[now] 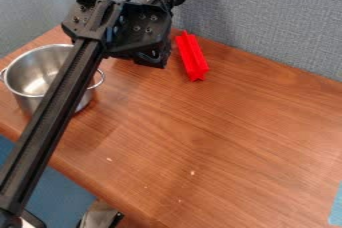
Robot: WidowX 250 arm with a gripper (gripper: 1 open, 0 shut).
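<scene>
A black robot arm (56,122) runs from the lower left up to a dark housing at the back of the table. My gripper's fingers cannot be made out; the end of the arm at the back is hidden or unclear. A red elongated object (193,58) lies on the wooden table just right of the dark housing. A steel pot (32,70) with side handles stands at the left, partly behind the arm.
The wooden table (227,142) is clear across the middle and right. A grey padded wall (267,22) closes off the back.
</scene>
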